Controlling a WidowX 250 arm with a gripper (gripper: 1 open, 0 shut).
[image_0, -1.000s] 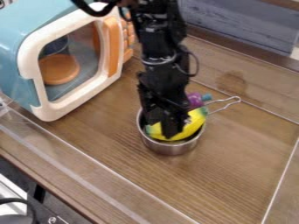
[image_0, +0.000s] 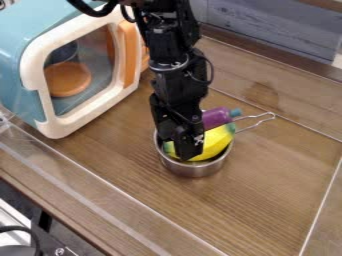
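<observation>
My black gripper (image_0: 179, 132) hangs over a steel bowl (image_0: 194, 167), its fingers reaching down toward the left part of a yellow banana-like object (image_0: 210, 143) that lies in the bowl. The gripper stands open; whether its fingertips touch the yellow object is unclear, as the gripper hides part of it. Behind them lies a purple item (image_0: 218, 117), along with a wire-handled utensil (image_0: 262, 118).
A toy microwave (image_0: 60, 124) with blue shell and shut, clear-windowed door stands at the upper left, holding an orange plate (image_0: 67, 80). The wooden counter (image_0: 267, 200) is clear at right and front. A wall runs along the back.
The gripper has shifted a little left. The bowl and its contents are nearly unchanged.
</observation>
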